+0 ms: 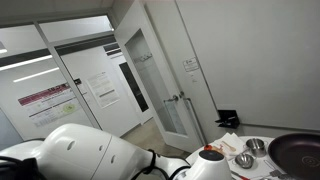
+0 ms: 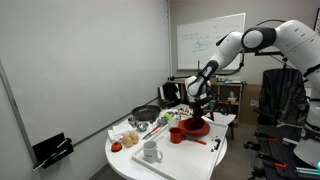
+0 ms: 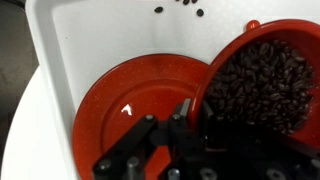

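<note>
A red vessel (image 3: 265, 27) full of dark beans (image 3: 262, 80) fills the right of the wrist view. My gripper is shut on its near rim at the lower middle. Beneath and left of it a red plate (image 3: 105, 110) lies on a white tray (image 3: 70, 18), partly covered by the vessel and my fingers. Several loose beans (image 3: 199, 13) are scattered on the tray at the top. In exterior view 2 my gripper (image 2: 199, 110) is over the red plate; the grip itself is too small to make out.
A red mug (image 2: 175, 135) and a white mug (image 2: 152, 152) stand on the tray's left side. A dark pan (image 2: 146, 113) and small metal bowls (image 1: 255, 146) are further back. The tray's front right looks largely clear.
</note>
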